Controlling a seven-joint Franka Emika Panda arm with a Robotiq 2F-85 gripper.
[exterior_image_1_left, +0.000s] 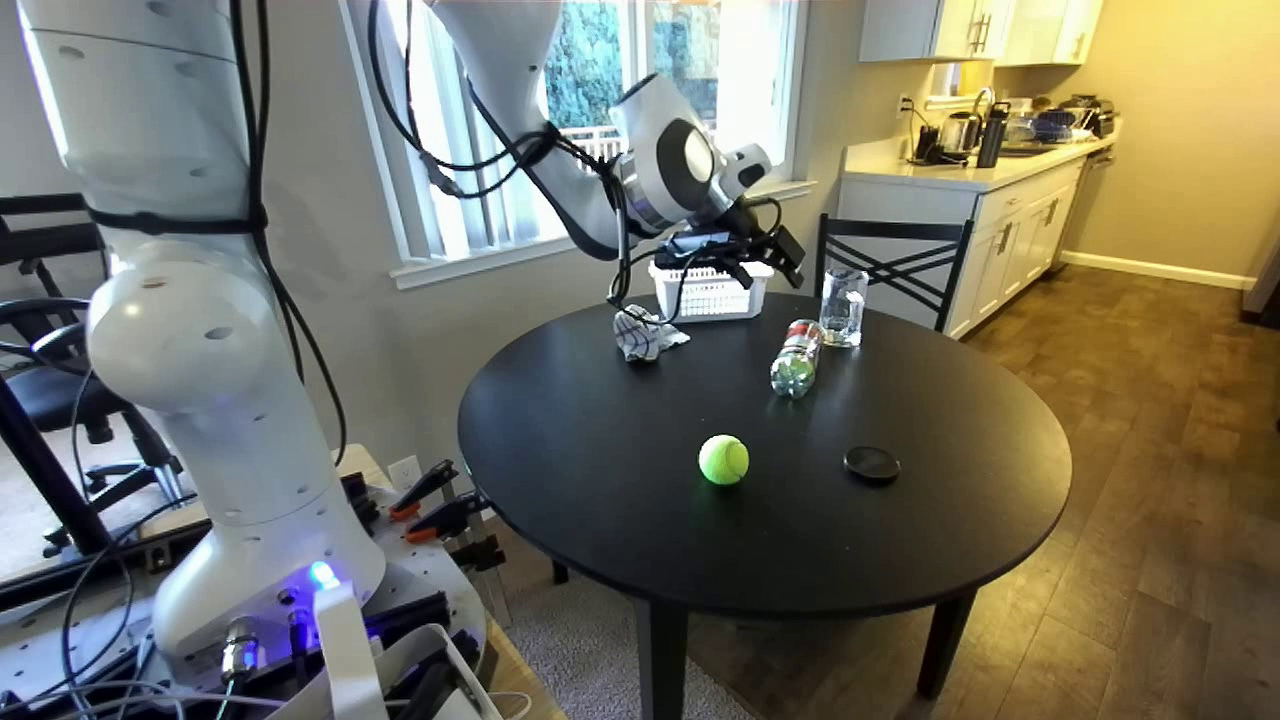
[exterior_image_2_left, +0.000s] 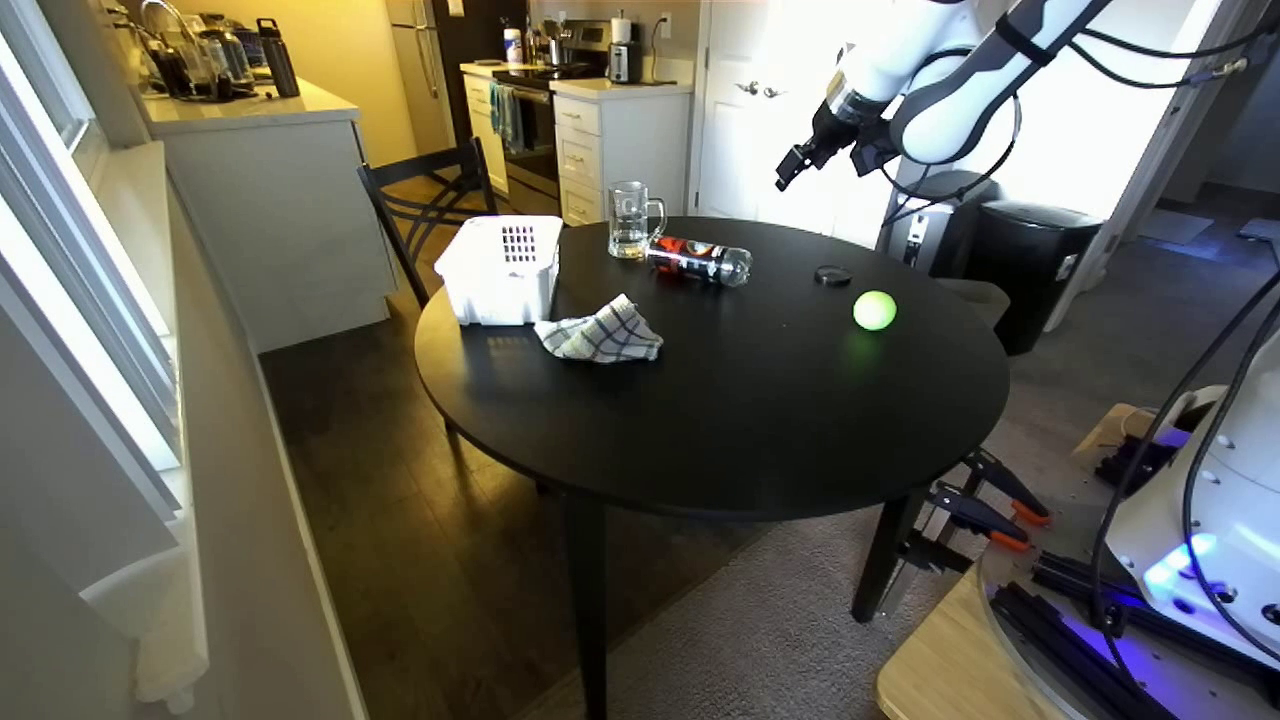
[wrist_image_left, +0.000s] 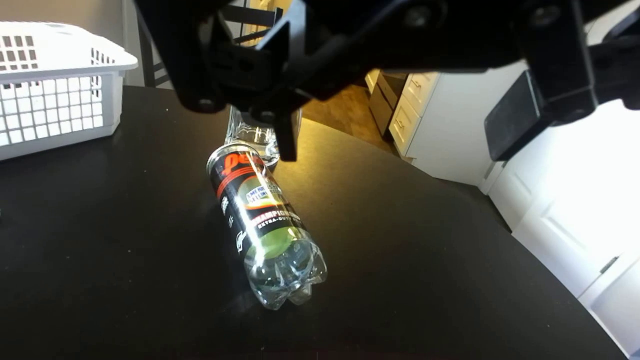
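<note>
A clear tennis ball can with a black and red label lies on its side on the black round table. In the wrist view, its clear base points towards the camera, with a green ball inside near that end. The can's far end is close to the glass mug; whether they touch cannot be told. My gripper stands open above the table, apart from the can, with nothing between its fingers. A loose tennis ball and a black lid rest nearer the front in exterior view 1.
At the table's window side stand a white basket and a crumpled checked cloth. A black chair is behind the mug. Bare tabletop surrounds the loose ball and lid.
</note>
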